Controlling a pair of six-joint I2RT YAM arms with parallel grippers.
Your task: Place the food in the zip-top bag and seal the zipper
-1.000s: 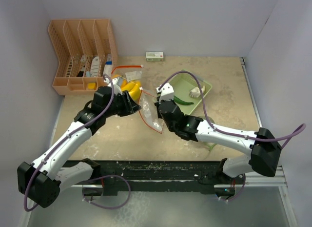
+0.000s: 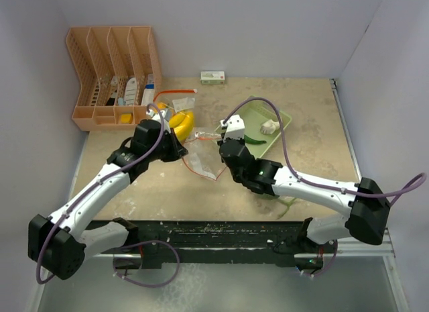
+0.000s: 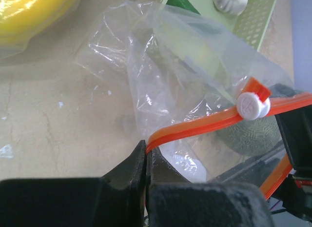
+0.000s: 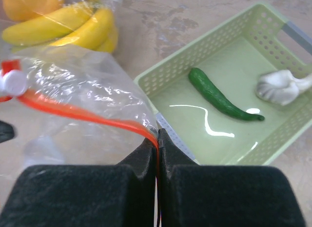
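A clear zip bag (image 3: 146, 85) with a red-orange zipper strip (image 4: 83, 112) hangs between my grippers, with no food visible inside. My left gripper is shut on one zipper edge of the bag's mouth, and my right gripper pinches the opposite edge. A white and red slider (image 3: 251, 106) sits on the strip. The two zipper edges stand apart in the top view. Inside the green basket (image 4: 214, 41) lie a cucumber (image 4: 219, 96) and a garlic bulb (image 4: 280, 87). Another clear bag holding bananas (image 2: 181, 125) lies behind my left gripper.
A pink divided rack (image 2: 100, 124) stands at the back left, with several small items in it. At the back lies a small white and green box (image 2: 212, 77). Open table is in front of the bag and to the right of the basket.
My left gripper has moved a little left and toward the front. The right one has shifted slightly right. The hanging bag's zipper edges are spread wider apart now.
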